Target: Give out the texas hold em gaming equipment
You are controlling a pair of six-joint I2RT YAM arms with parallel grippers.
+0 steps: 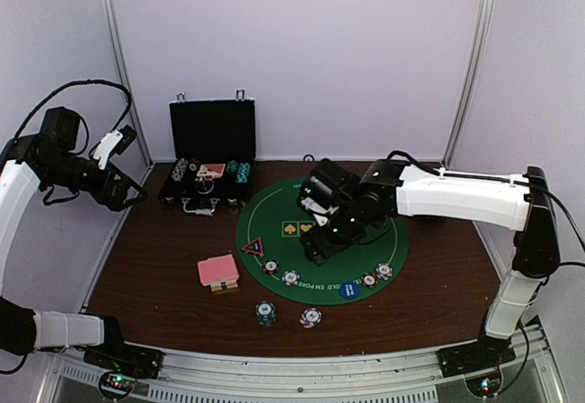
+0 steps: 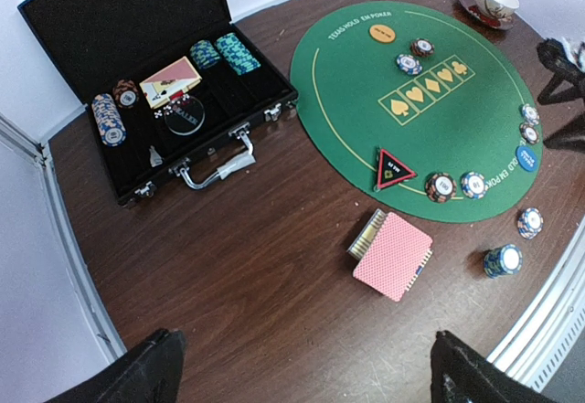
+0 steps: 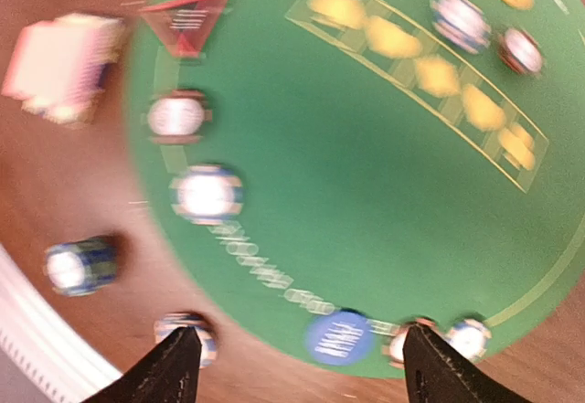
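Note:
The green poker mat [image 1: 265,202] holds chip pairs, a red triangle marker [image 2: 393,170], a blue marker [image 2: 526,157] and an orange one [image 2: 382,33]. A pink card deck [image 2: 393,255], a chip stack [image 2: 503,260] and a smaller stack [image 2: 530,222] lie off the mat at the front. The open case [image 2: 216,94] holds chips and cards at back left. My right gripper [image 1: 315,248] is open over the mat; its view is blurred, with no object between its fingers. My left gripper [image 1: 124,193] hangs open at the far left, empty.
A cup on a saucer [image 2: 494,3] stands at the back right, mostly hidden by the right arm in the top view. The wooden table is clear at front left.

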